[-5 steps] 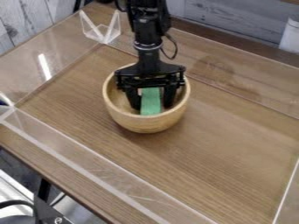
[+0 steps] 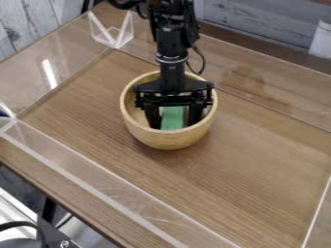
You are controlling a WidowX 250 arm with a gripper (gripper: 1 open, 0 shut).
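A wooden bowl sits on the table a little above the middle of the camera view. My black gripper reaches down into it from above, its fingers low inside the rim and standing open on either side of a green object. The gripper hides much of that object, so I cannot tell whether the fingers touch it.
The wooden table is clear to the right and in front of the bowl. A clear plastic holder stands at the back left. A white object is at the back right edge.
Over the last second the gripper and bowl have shifted slightly to the right, and less of the green object shows between the fingers.
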